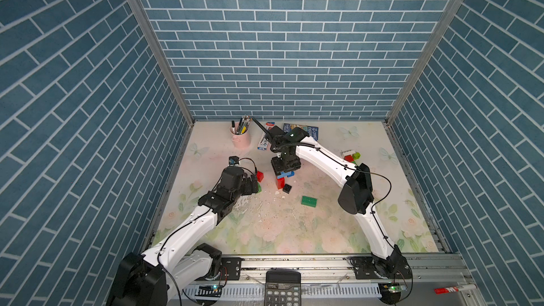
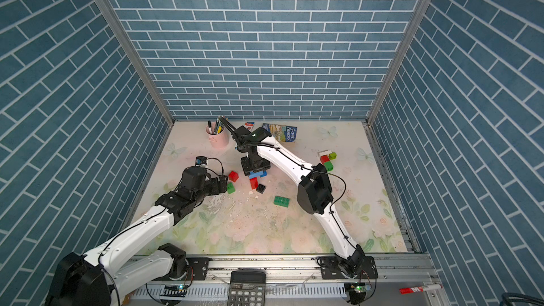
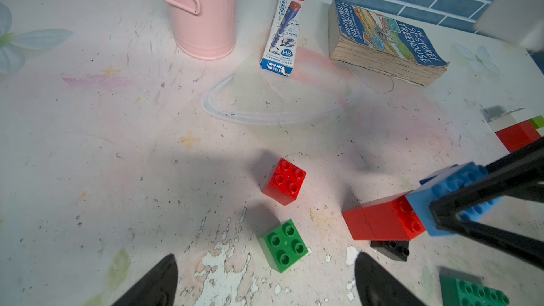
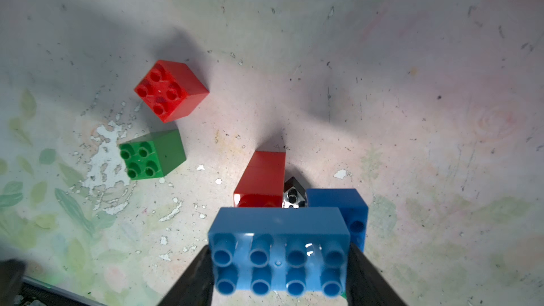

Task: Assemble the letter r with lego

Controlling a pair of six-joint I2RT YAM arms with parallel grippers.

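Note:
My right gripper is shut on a long light blue brick (image 4: 277, 221), whose studs face the right wrist camera. The brick overlaps the top of a red stack (image 4: 261, 175); whether they are joined I cannot tell. In the left wrist view, that red stack (image 3: 379, 218) is partly covered by the blue brick. A dark blue brick (image 4: 340, 197) and a small black brick (image 4: 293, 195) show beside it. My left gripper stands open with nothing gripped, near a green brick (image 3: 283, 245) and a red brick (image 3: 285, 181).
A flat green brick (image 2: 281, 201) lies to the front right. More bricks (image 2: 324, 159) cluster at the far right. A pink bucket (image 3: 204, 11), a pencil box (image 3: 283, 28) and a book (image 3: 385, 39) stand at the back. The front table area is otherwise clear.

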